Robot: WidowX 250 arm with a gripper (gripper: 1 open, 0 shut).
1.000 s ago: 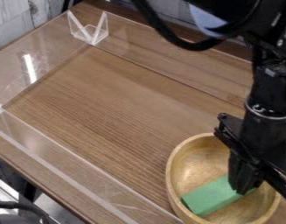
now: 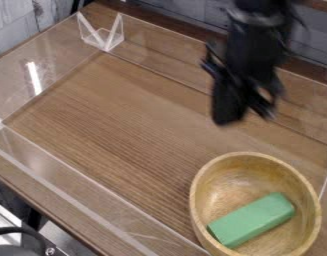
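Observation:
My gripper (image 2: pixel 229 104) is raised over the back right of the wooden table, its dark body motion-blurred; its fingers are too blurred to make out clearly. At the front right, a round tan bowl (image 2: pixel 211 191) holds a green rectangular block (image 2: pixel 249 220), lying tilted at an angle inside it. The gripper is apart from the bowl, above it in the view.
A small clear V-shaped plastic piece (image 2: pixel 102 35) stands at the back left. The middle and left of the wooden table (image 2: pixel 92 130) are clear. A dark gap shows at the lower left edge.
My gripper has moved up and back, away from the bowl, where it was down over the green block. The block remains in the bowl.

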